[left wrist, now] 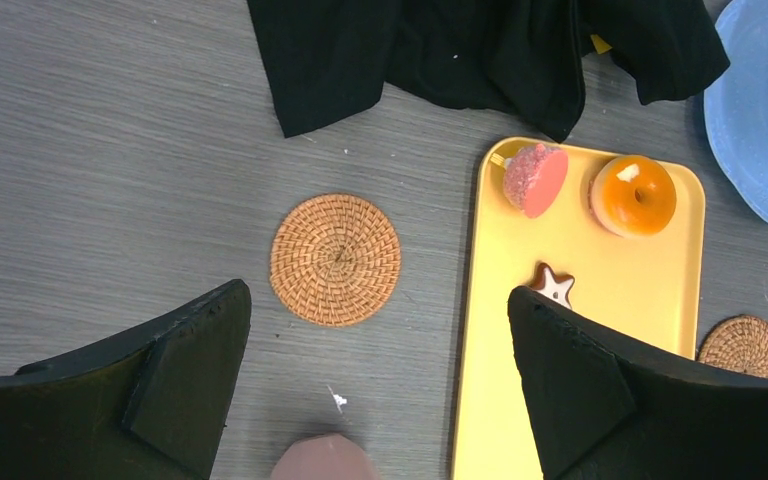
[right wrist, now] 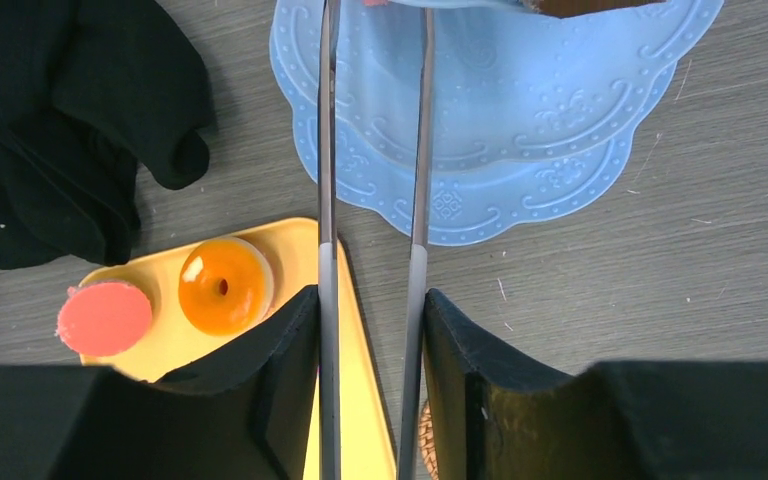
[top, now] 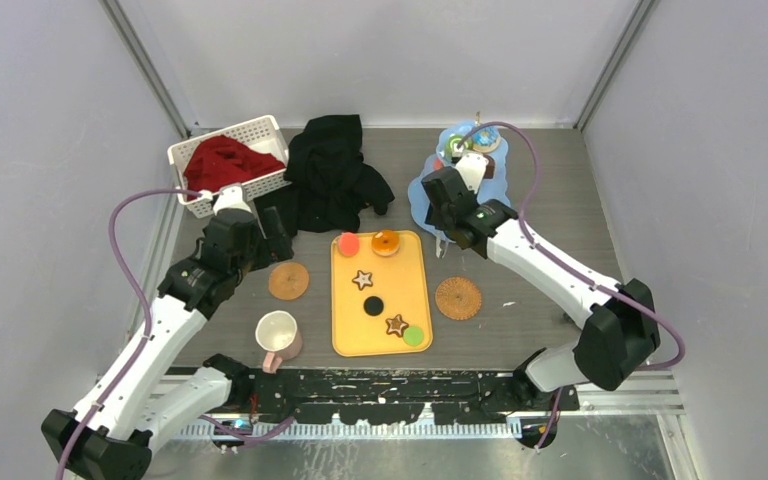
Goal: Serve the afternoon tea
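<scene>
My right gripper grips metal tongs (right wrist: 329,200) from outside, fingers against both arms, which stand some way apart. The tongs reach over the blue tiered stand (right wrist: 530,205); their tips lie beyond the top edge of the right wrist view. On the stand, a blue treat (top: 485,136) and a brown one (top: 489,168) show. My left gripper hangs open and empty above the table's left part. The yellow tray (top: 350,330) carries an orange donut (top: 385,243), a pink-topped treat (top: 348,245), star cookies and round pieces.
Woven coasters (top: 288,281) (top: 458,298) lie on either side of the tray. A pink mug (top: 278,337) stands near the front left. A black cloth (top: 335,170) and a white basket (top: 260,132) holding red cloth (top: 225,165) fill the back left. Bare table is at right.
</scene>
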